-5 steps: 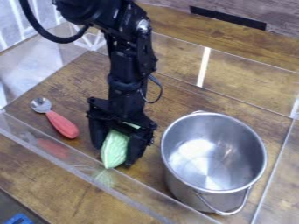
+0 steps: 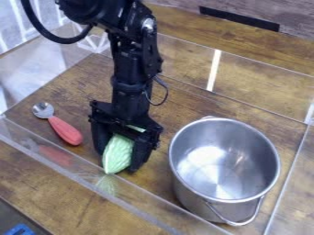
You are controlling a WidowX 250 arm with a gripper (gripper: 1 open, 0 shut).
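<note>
My black gripper (image 2: 123,138) is low on the wooden table, its fingers around a pale green elongated object (image 2: 117,154); whether they are closed on it or just beside it is hard to tell. A large steel pot (image 2: 225,161) stands to the right of the gripper. A red-handled utensil (image 2: 64,130) with a metal head lies to the left.
The wooden table (image 2: 240,83) is clear behind the pot and to the upper left. A clear plastic barrier runs diagonally along the front, close to the gripper and the pot. A white tape strip lies at the back.
The gripper has shifted very slightly since a second ago, with the green object still at its fingers. The pot and utensil are unmoved.
</note>
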